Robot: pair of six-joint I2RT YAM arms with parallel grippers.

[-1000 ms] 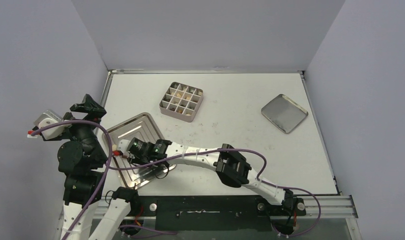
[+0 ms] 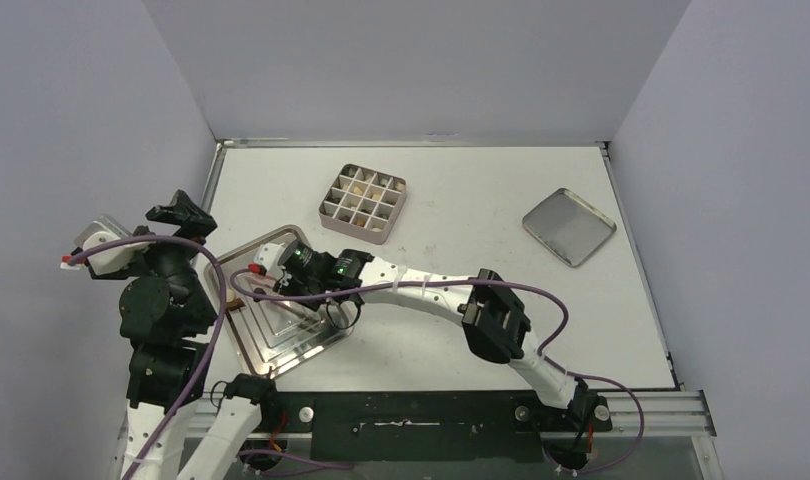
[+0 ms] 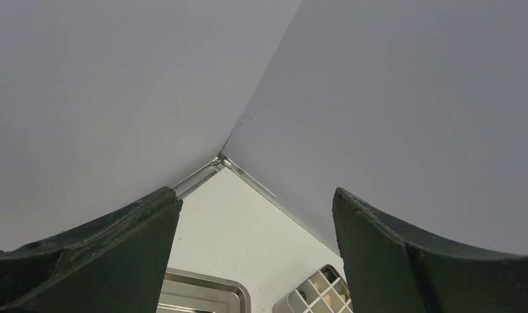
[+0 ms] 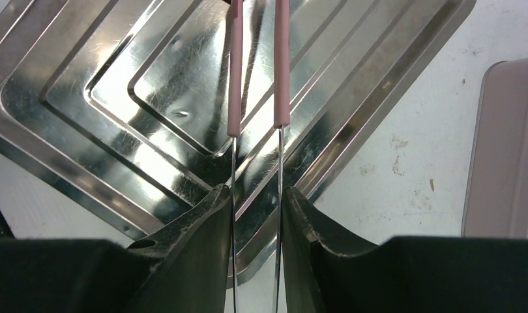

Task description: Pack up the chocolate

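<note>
A metal tray (image 2: 281, 345) lies at the left of the table. My right gripper is over it, shut on pink-tipped tongs (image 4: 281, 78); a small dark piece shows at their tips, cut off at the frame's top edge. My left gripper is raised at the far left, open and empty. A grey compartment box (image 2: 363, 204), holding small pieces in some cells, stands at the back, right of the tray.
A smaller grey tray (image 2: 569, 227) lies at the right. The middle and front right of the white table are clear. Walls bound the left, back and right.
My right arm has moved towards the back and slightly right over the large tray. My left arm has barely moved.
</note>
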